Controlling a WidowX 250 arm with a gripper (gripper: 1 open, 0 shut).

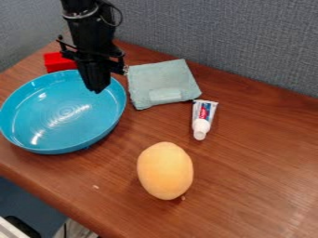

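Note:
My black gripper (96,76) hangs from the top left over the back right part of a round blue plate (56,116) on the wooden table. Its fingertips point down; whether they are open or shut is hard to make out. Behind it at the left is a red block (59,60), partly hidden by the arm.
A folded grey-green cloth (165,84) lies right of the gripper. A toothpaste tube (203,119) lies further right, and a yellow-orange oval object (165,170) sits in front. The table's right side is clear; a grey wall runs along the back.

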